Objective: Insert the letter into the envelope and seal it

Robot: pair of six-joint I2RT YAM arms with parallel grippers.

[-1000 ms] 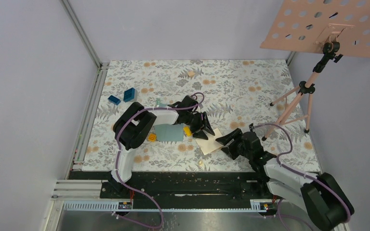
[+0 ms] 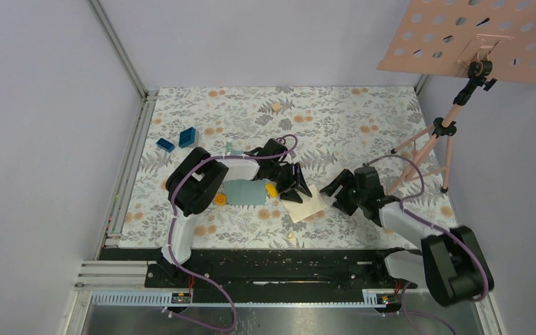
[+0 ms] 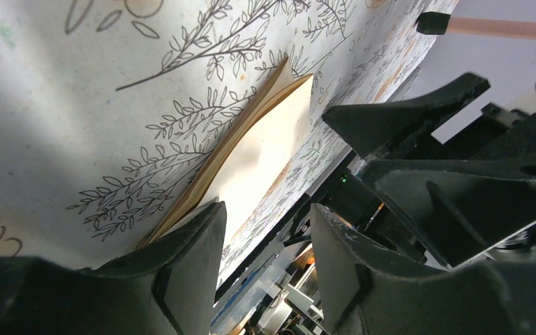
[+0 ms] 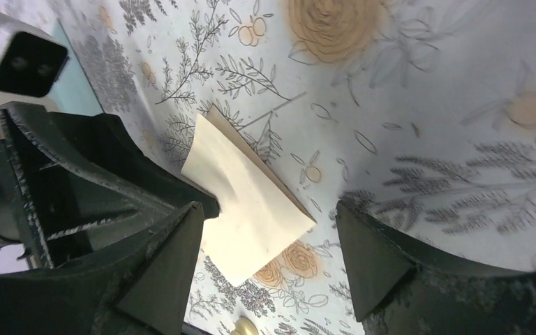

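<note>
A cream envelope (image 2: 307, 209) rests on the patterned cloth, between my two grippers. In the left wrist view its cream paper (image 3: 272, 143) shows layered edges that stand slightly apart along one side; whether a letter is inside cannot be told. Over the envelope's left part, my left gripper has its fingers apart, one fingertip overlapping the paper in that view. My right gripper is open just right of the envelope, nothing between its fingers. The envelope's near corner (image 4: 296, 225) lies beyond that gap in the right wrist view.
A grey-green mat (image 2: 246, 193) lies under the left arm, with a yellow item (image 2: 220, 199) on its edge. Blue boxes (image 2: 188, 137) sit at the back left, a small yellow piece (image 2: 290, 236) near the front. A tripod (image 2: 429, 150) stands at right. A small cream piece lies at the back middle.
My right gripper has drawn back to the right and opened away from the envelope's right edge, uncovering more of the paper. The left arm has stayed nearly still.
</note>
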